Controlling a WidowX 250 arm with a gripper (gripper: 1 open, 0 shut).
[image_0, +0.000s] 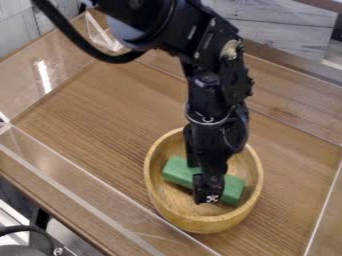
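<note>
A light wooden bowl (173, 208) sits on the wooden table at the lower middle, with a green block (179, 171) lying inside it. My black gripper (209, 176) reaches down from above into the bowl, open, its fingers over and around the middle of the block, which they partly hide. Whether the fingers touch the block is not clear.
The wooden tabletop (84, 113) is bare to the left and right of the bowl. Clear plastic edging runs along the left and front, with a black cable at the lower left. Pale boards stand along the back.
</note>
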